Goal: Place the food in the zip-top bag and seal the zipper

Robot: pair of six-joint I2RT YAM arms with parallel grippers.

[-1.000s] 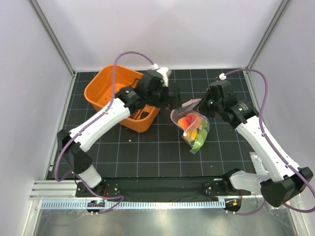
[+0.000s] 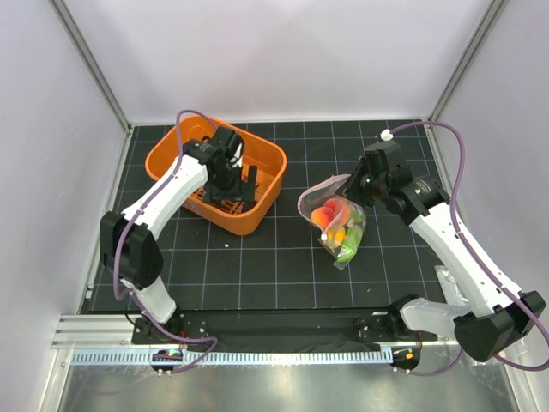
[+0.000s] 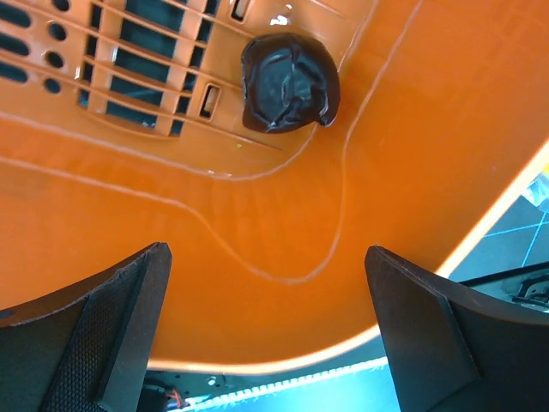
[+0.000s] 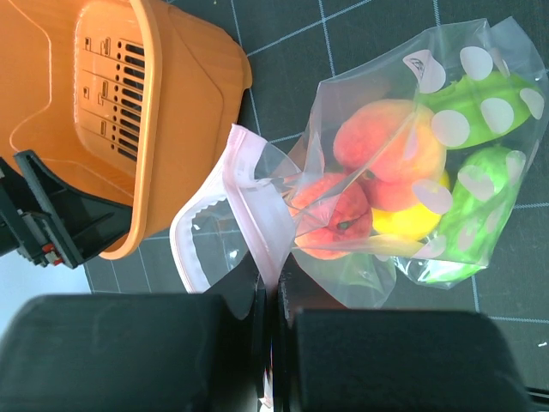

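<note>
The zip top bag (image 2: 334, 223) stands on the dark tile mat, holding peaches (image 4: 386, 142), a yellow fruit (image 4: 403, 223) and green items (image 4: 476, 197). My right gripper is shut on its white zipper edge (image 4: 244, 197). My left gripper is open inside the orange basket (image 2: 257, 215), above a dark, wrinkled round food item (image 3: 290, 83) lying on the basket floor, nothing between its fingers.
The basket fills the left of the mat, with bare tile (image 2: 274, 266) between it and the bag and along the front. Pale walls enclose the back and sides.
My left arm moved from near the bag down into the basket. The right arm and bag stayed still.
</note>
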